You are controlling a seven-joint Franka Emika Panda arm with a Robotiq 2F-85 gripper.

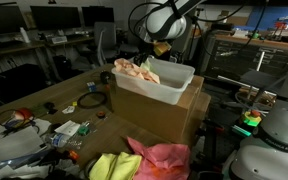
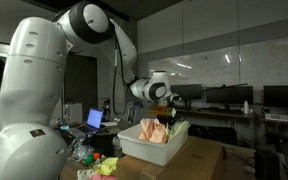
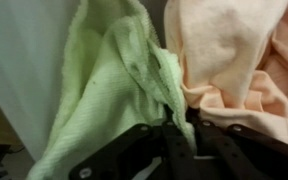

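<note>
In the wrist view a pale green cloth runs in folds down into my gripper, which is shut on it. A peach cloth lies bunched right against it, and some of its folds also touch the fingers. From the first exterior view, the peach cloth bulges above the left end of a white bin, with a bit of green beside it. The second exterior view has the peach cloth and green cloth rising over the rim of the bin. My fingertips are mostly buried in fabric.
The bin rests on a cardboard box. On the table in front lie a yellow cloth and a pink-red cloth. Cables and small parts clutter the left side. Desks with monitors stand behind the bin.
</note>
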